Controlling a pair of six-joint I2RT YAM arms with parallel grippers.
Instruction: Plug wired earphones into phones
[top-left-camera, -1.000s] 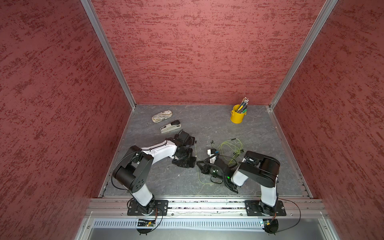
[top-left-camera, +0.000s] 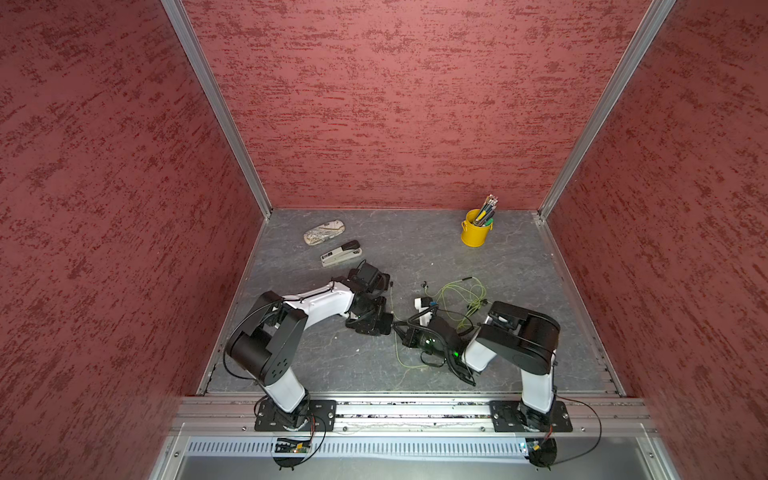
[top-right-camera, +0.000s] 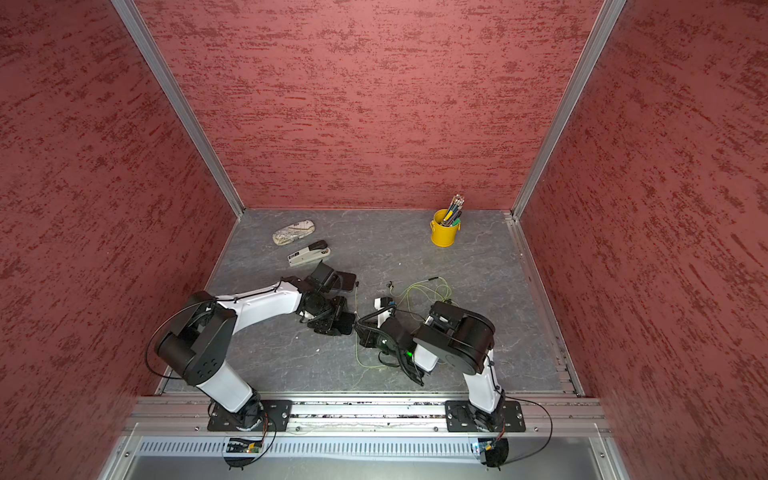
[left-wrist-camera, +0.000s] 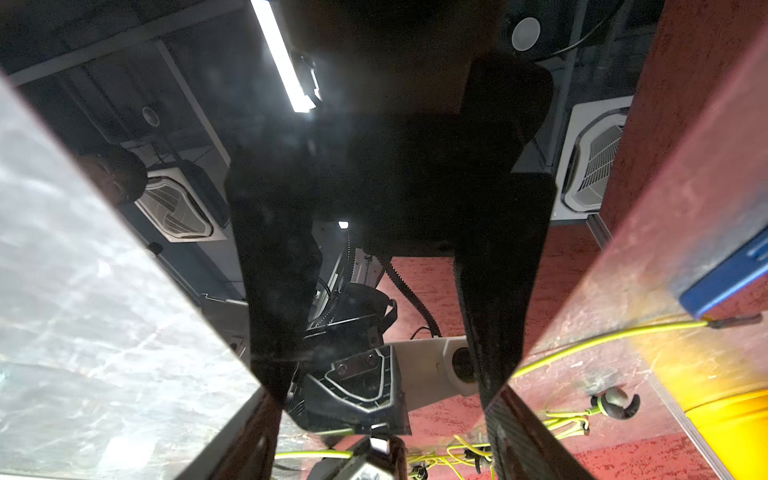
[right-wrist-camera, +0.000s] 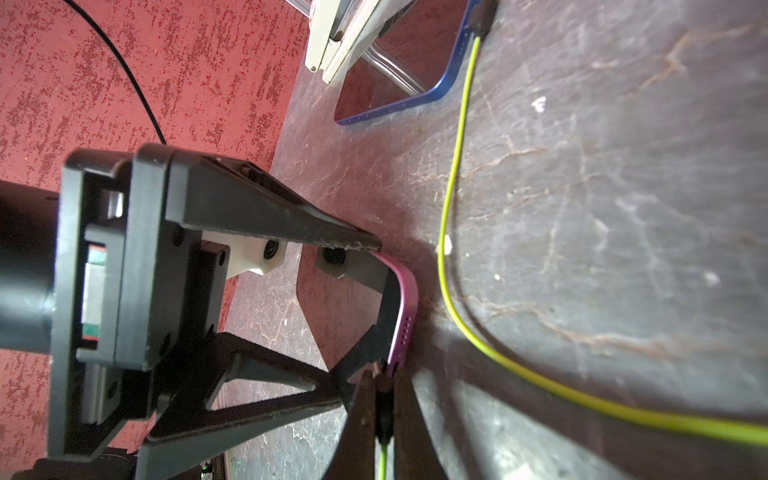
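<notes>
In the right wrist view a pink-edged phone (right-wrist-camera: 404, 313) lies in front of me, its port edge facing the right gripper. My left gripper is shut on its sides; in the left wrist view its screen (left-wrist-camera: 400, 200) mirrors the gripper and ceiling. My right gripper is shut on a slim black plug (right-wrist-camera: 385, 400) with a yellow-green wire. The plug's front end is right at the phone's port edge; whether its tip is inside cannot be seen. Beyond lies a blue-edged phone (right-wrist-camera: 436, 92), a black plug (right-wrist-camera: 482, 17) with a yellow-green wire at its edge.
A tangle of yellow-green earphone wire (top-left-camera: 460, 296) lies right of the grippers. One wire (right-wrist-camera: 449, 208) runs loose across the table between the phones. A stapler (top-left-camera: 341, 253), a patterned case (top-left-camera: 324, 233) and a yellow pen bucket (top-left-camera: 475, 232) stand farther back. The back middle is clear.
The left gripper and the phone in it have shifted very slightly to the right, toward the right gripper. The right arm looks still.
</notes>
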